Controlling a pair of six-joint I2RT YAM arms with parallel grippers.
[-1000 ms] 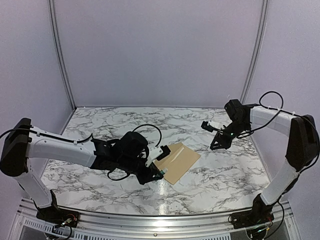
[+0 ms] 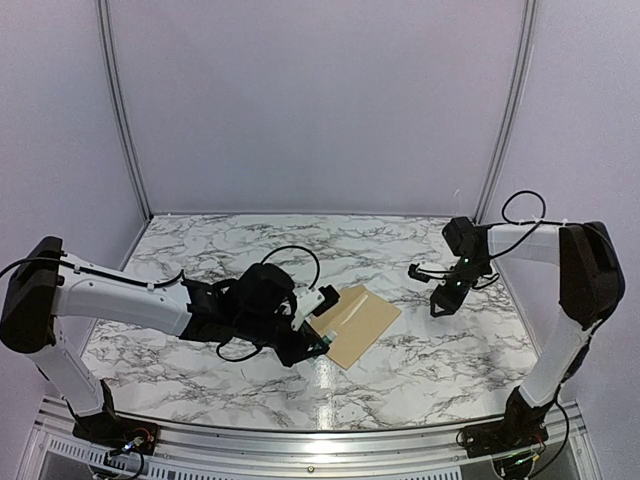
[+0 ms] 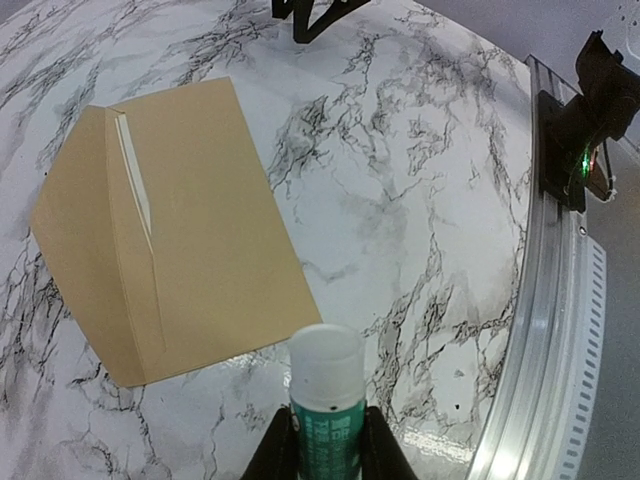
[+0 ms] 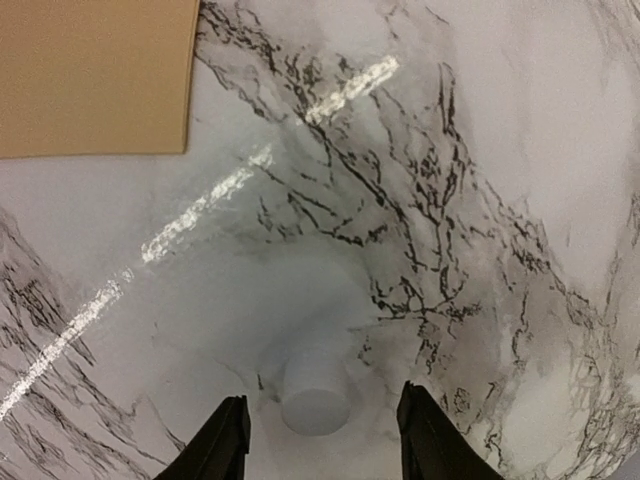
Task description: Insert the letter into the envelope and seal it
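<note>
The tan envelope [image 3: 215, 220] lies on the table with its pointed flap [image 3: 85, 240] folded out to the left. A strip of white letter [image 3: 135, 175] shows in its opening; the rest is hidden inside. My left gripper is shut on a green glue stick [image 3: 330, 440] with a white top, held above the table near the envelope's lower corner. On the right side of the table, my right gripper stands open, a finger [image 4: 230, 430] on either side of a small white cap [image 4: 316, 405] that rests on the marble, with gaps on both sides.
The marble tabletop [image 2: 220, 390] is otherwise clear. A metal rail [image 2: 310, 440] runs along its front edge, where both arm bases stand. In the right wrist view, one envelope corner [image 4: 100, 80] shows at the upper left.
My right gripper came down and toward the right. The left arm, glue stick and envelope look unchanged.
</note>
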